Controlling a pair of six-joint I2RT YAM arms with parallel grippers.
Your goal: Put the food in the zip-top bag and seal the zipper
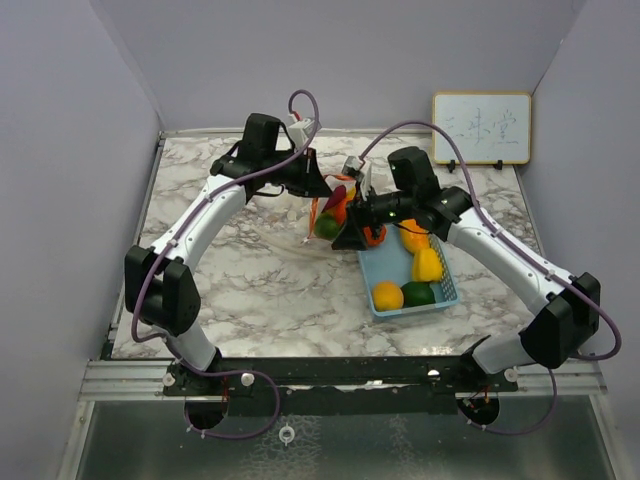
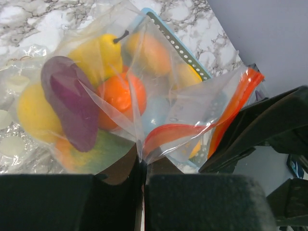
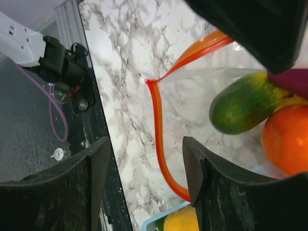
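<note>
The clear zip top bag (image 2: 113, 115) has an orange zipper strip (image 2: 240, 96) along its open mouth. Inside it are a purple vegetable (image 2: 70, 103), an orange-red fruit (image 2: 122, 98), a yellow pear (image 2: 98, 57) and a green-orange mango (image 2: 103, 151). My left gripper is shut on the bag's film near the zipper, holding the bag above the table. My right gripper stands open beside the bag mouth. In the right wrist view the zipper strip (image 3: 158, 125) runs down across the gap and behind one finger (image 3: 192, 168); nothing is gripped there.
A blue basket (image 1: 375, 280) below my right arm holds several pieces of food, among them a yellow pepper (image 1: 427, 265) and an orange (image 1: 387, 295). A whiteboard (image 1: 482, 127) stands at the back right. The marble table's front left (image 1: 270, 320) is clear.
</note>
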